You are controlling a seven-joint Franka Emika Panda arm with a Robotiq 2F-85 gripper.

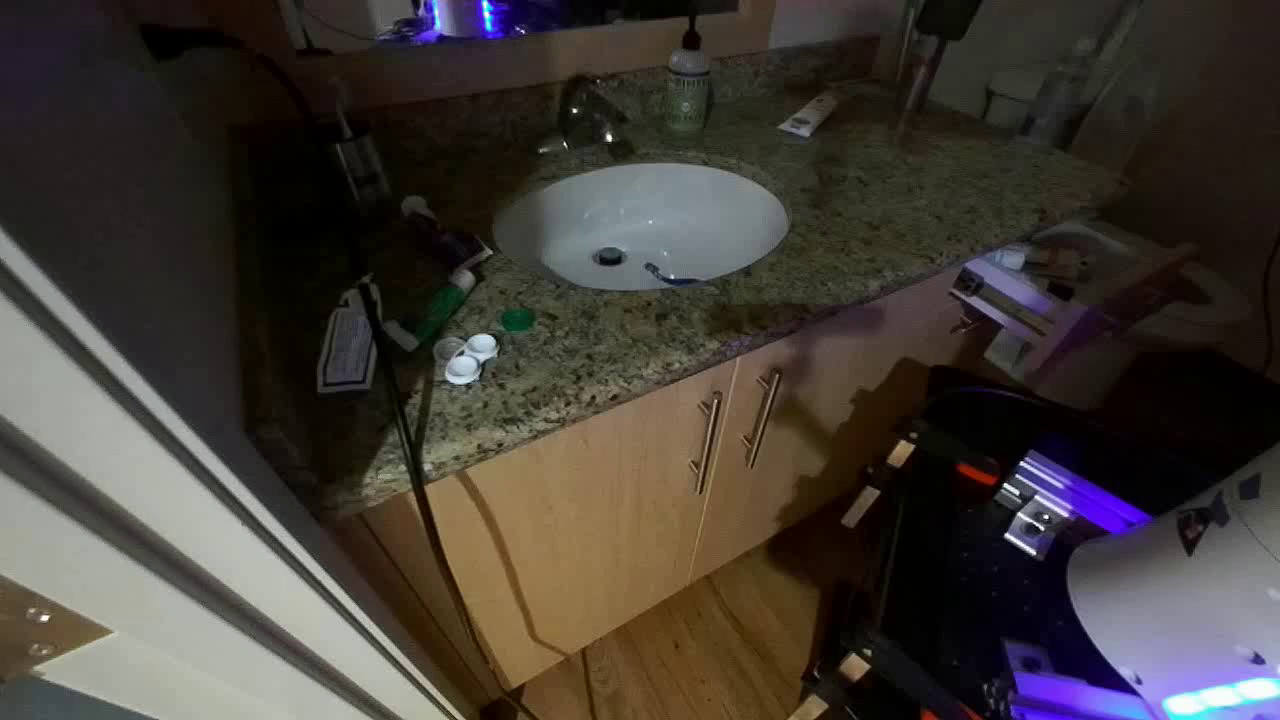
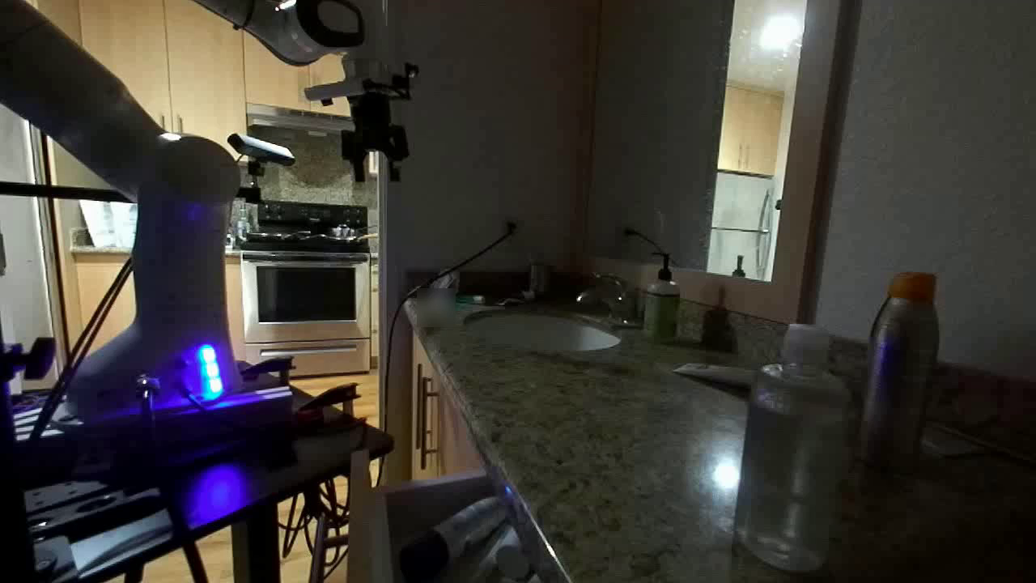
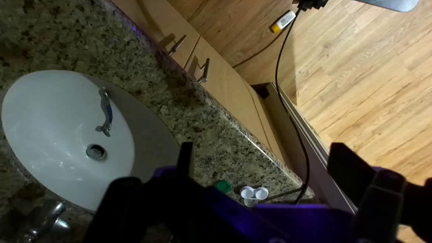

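Note:
My gripper stands open, its dark fingers wide apart with nothing between them. In the second exterior view the gripper (image 2: 376, 175) hangs high in the air, well above counter height. A white oval sink (image 1: 720, 216) is set into the granite counter. Inside the basin, near the drain, lies a small dark-blue item with shiny ends (image 3: 107, 113), perhaps a razor or tool. Small white round cups (image 3: 254, 193) and a green cap (image 3: 223, 186) rest on the counter, seen in the wrist view close to the gripper's body. The arm's end is outside the first exterior view.
Left of the sink lie a green tube (image 1: 446, 302) and a white packet (image 1: 349, 342). A soap bottle (image 1: 687, 90) and faucet (image 1: 590, 116) stand behind it. A clear bottle (image 2: 791, 466) and spray can (image 2: 901, 369) occupy the counter's other end. A black cable (image 1: 408, 444) hangs over the front edge.

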